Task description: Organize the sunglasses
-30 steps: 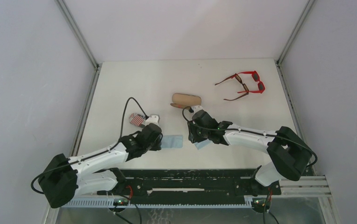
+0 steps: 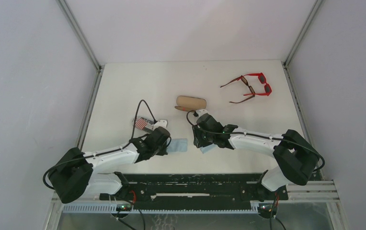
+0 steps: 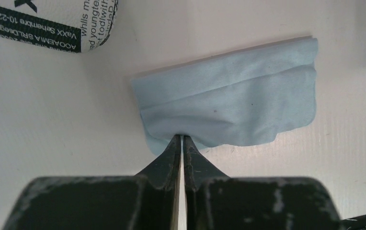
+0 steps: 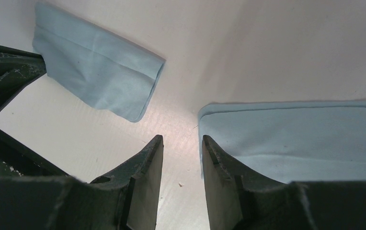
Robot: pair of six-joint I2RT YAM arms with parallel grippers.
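Observation:
Red sunglasses [image 2: 262,79] and brown sunglasses [image 2: 251,90] lie overlapping at the back right. A tan case [image 2: 190,101] and a printed case [image 2: 141,123] lie on the table. My left gripper is over the near edge of a folded blue cloth [image 3: 229,100], fingertips very close together; whether they pinch fabric is unclear. My right gripper stands part open, empty, at the near left corner region of a second blue cloth [image 4: 291,134].
The white table [image 2: 195,76] is clear across the back middle and left. Both arms sit close together over the front middle.
My left arm has moved slightly rightward in the top view. The right arm and the objects on the table look nearly unchanged.

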